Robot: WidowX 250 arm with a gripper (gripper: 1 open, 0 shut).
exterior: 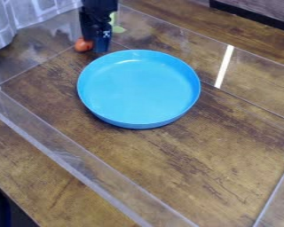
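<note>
A black gripper (98, 35) hangs at the top of the camera view, just behind a large light-blue round tray (138, 89). Beside it on the left lies a small orange-red object (82, 44), and a pale green item (117, 26) shows behind it on the right. The fingertips are dark and small, and whether anything is between them is hard to see.
The wooden tabletop (180, 177) is clear in front and to the right of the tray. A white crumpled object (8, 22) stands at the top left. Clear strips or panels run along the left and right sides.
</note>
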